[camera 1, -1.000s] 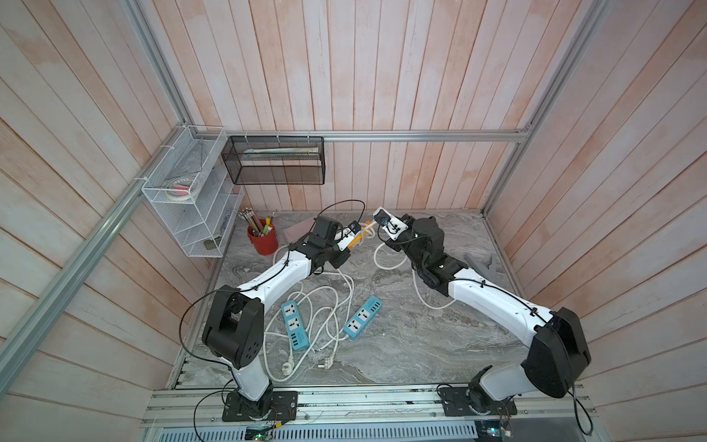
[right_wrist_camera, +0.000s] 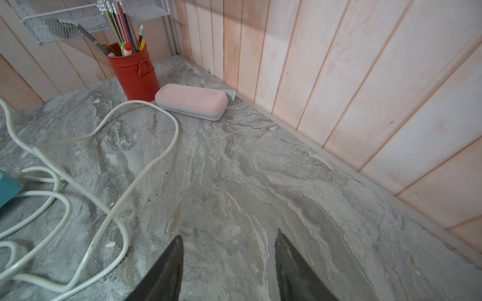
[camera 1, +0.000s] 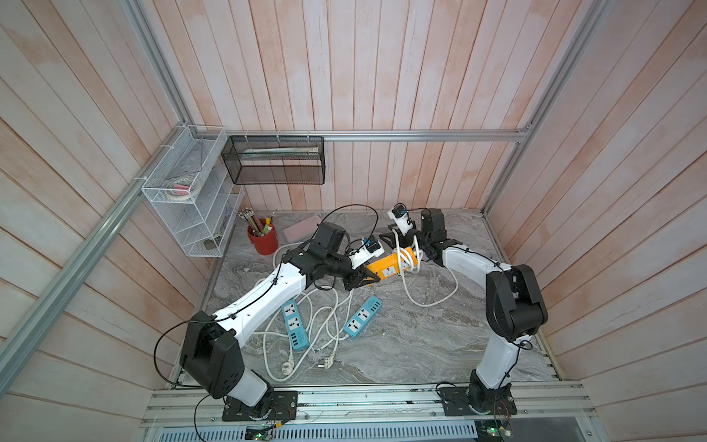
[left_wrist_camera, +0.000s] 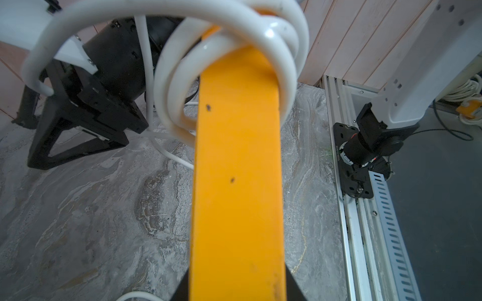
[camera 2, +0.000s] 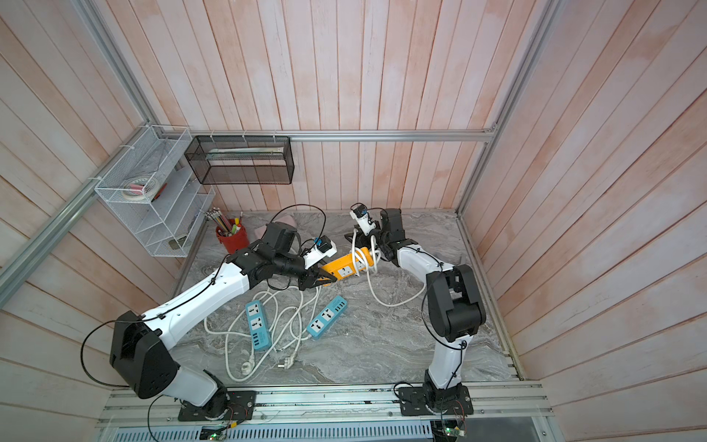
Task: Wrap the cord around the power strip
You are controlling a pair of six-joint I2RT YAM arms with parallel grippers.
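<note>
The orange power strip (camera 1: 385, 267) is held tilted above the table, with my left gripper (camera 1: 368, 278) shut on its near end. White cord (left_wrist_camera: 175, 95) circles the strip's far end in several loose coils. One wide loop of that cord arcs leftward in the left wrist view, over to the right gripper's fingers (left_wrist_camera: 75, 153). My right gripper stands open behind the strip's far end; between its fingers only bare table shows in the right wrist view. A length of cord hangs from the coils and curves across the table to the right.
Two blue power strips (camera 1: 295, 324) with tangled white cords lie front left. A red pencil cup (right_wrist_camera: 134, 75) and a pink case (right_wrist_camera: 191, 100) stand at the back left. The front right of the table is clear.
The strip has swung out to the right, its far end now facing right. My right arm has come behind that end, where the coils now hang.
</note>
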